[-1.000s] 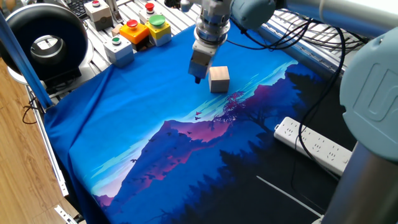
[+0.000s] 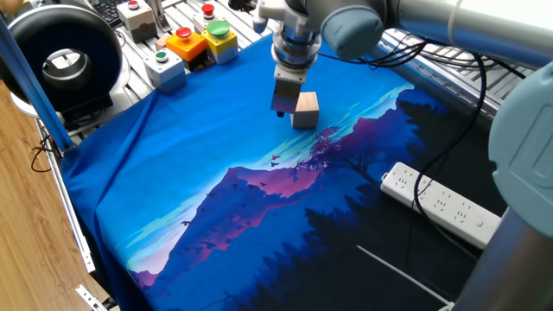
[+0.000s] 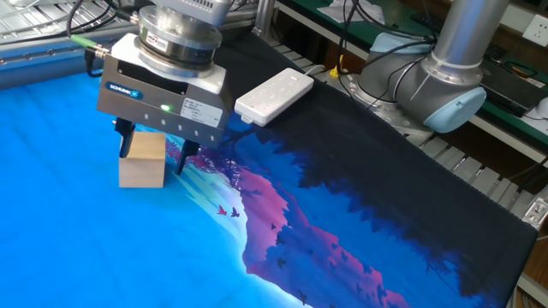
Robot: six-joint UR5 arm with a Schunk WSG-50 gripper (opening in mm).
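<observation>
A plain wooden block (image 2: 305,111) rests on the blue printed cloth (image 2: 207,112). In the second exterior view the same block (image 3: 142,162) shows at the left, below the gripper body. My gripper (image 3: 152,165) stands open, its two dark fingers well apart and pointing down. One finger (image 3: 126,137) overlaps the block's upper left corner in that view; the other hangs to the block's right. From the first exterior view, the gripper (image 2: 280,112) is just left of the block, at its edge. Whether a finger touches the block I cannot tell.
A white power strip (image 2: 441,203) lies on the cloth's dark part, with a black cable across it. Several push-button boxes, one with a green button (image 2: 219,28), stand beyond the cloth's far left edge. The cloth's middle is clear.
In the first exterior view my gripper has moved right, closer to the block, and turned more upright. The block has stayed in place.
</observation>
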